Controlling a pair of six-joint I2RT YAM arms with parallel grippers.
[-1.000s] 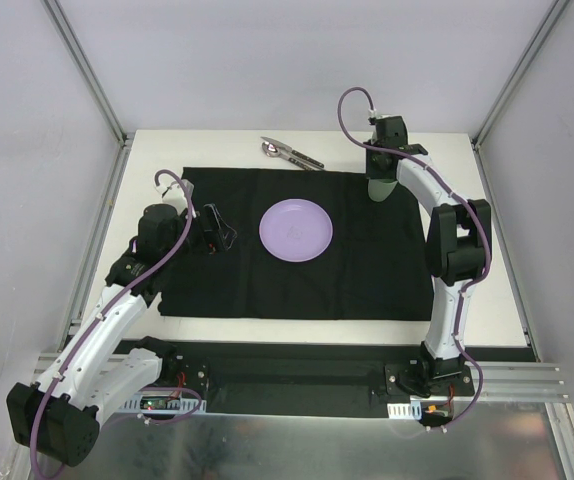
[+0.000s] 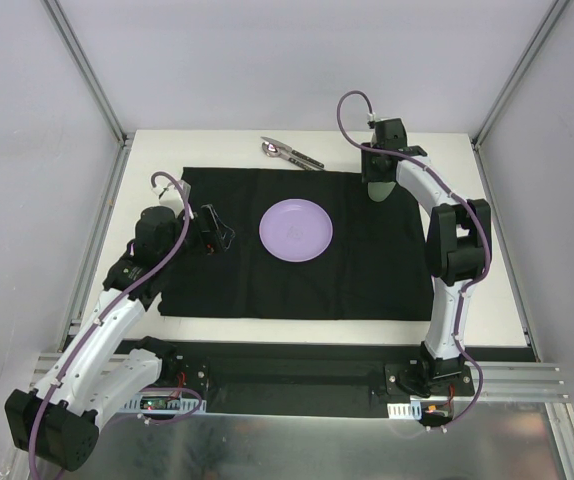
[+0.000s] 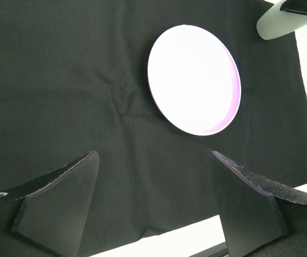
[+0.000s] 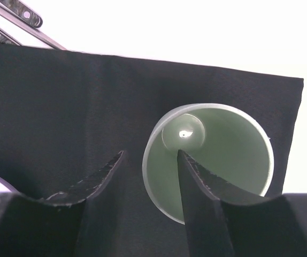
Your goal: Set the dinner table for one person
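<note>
A purple plate lies on the middle of the black cloth, paler in the left wrist view. A pale green cup stands upright near the cloth's back right corner. My right gripper is part open over it, one finger outside the near-left rim and the other over the inside. My left gripper hangs open over the cloth left of the plate, empty. A knife and other cutlery with a round metal head lie behind the cloth.
The white table shows round the cloth, with grey walls and rails beyond. The cloth's front and the area left of the plate are free of objects.
My right gripper has shifted very slightly at the cup. The left arm has shifted slightly left; the plate has not moved.
</note>
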